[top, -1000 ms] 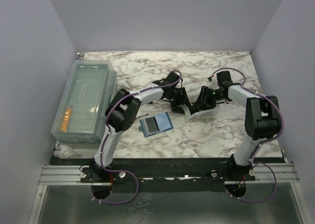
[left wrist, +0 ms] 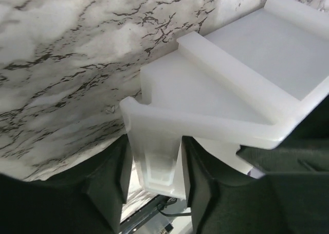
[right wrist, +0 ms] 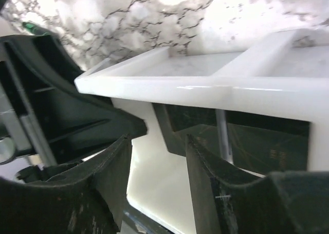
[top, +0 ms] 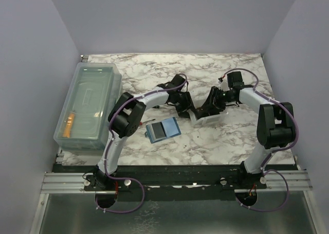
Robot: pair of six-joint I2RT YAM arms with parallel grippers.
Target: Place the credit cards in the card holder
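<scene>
The white card holder (top: 203, 119) stands at centre right between both grippers. In the left wrist view my left gripper is shut on the holder's near white wall (left wrist: 200, 118). My right gripper is over the holder's opening, fingers apart; in the right wrist view dark cards (right wrist: 272, 146) sit inside the holder just beyond its fingertips. Whether anything is between its fingers besides the holder's white panel behind them I cannot tell.
A tray with card-like pieces (top: 163, 129) lies left of the holder. A large translucent bin (top: 82, 105) fills the left side. The table's front is clear.
My right arm has shifted slightly up and toward the back. The left gripper and holder have moved only slightly.
</scene>
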